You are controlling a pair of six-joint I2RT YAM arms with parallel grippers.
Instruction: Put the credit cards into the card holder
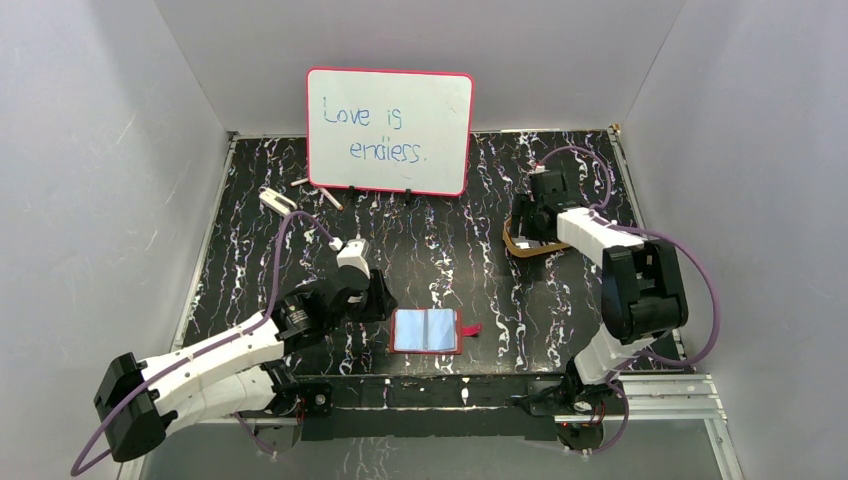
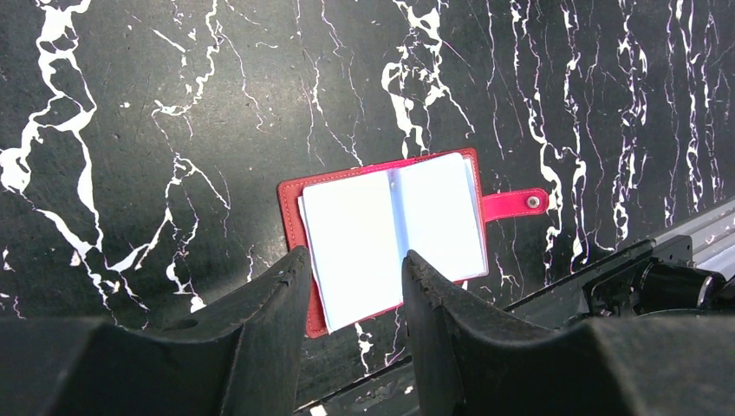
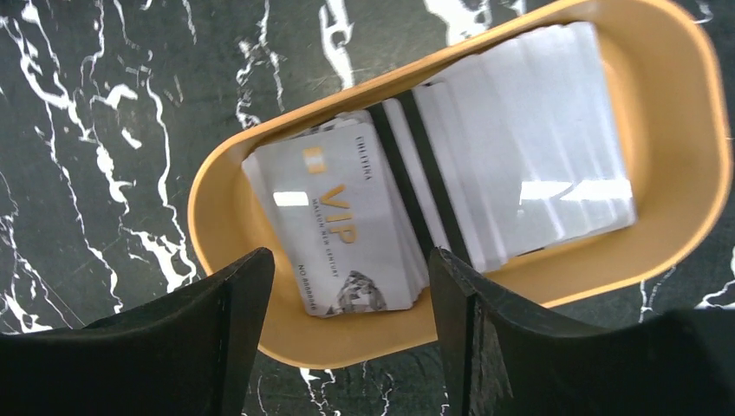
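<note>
A tan oval box [image 3: 711, 165] holds a VIP card [image 3: 338, 225] on a stack, beside striped white cards [image 3: 546, 139]. My right gripper hangs over the box, open, nothing held. In the top view it partly hides the box [image 1: 530, 250]. The red card holder [image 2: 295, 225] lies open with clear sleeves at the table's front, its strap pointing right. My left gripper is above and beside it, fingers apart, nothing between them.
A whiteboard [image 1: 388, 120] stands at the back, with pens [image 1: 330, 197] and an eraser [image 1: 277, 200] near its left. The middle of the marble table is clear.
</note>
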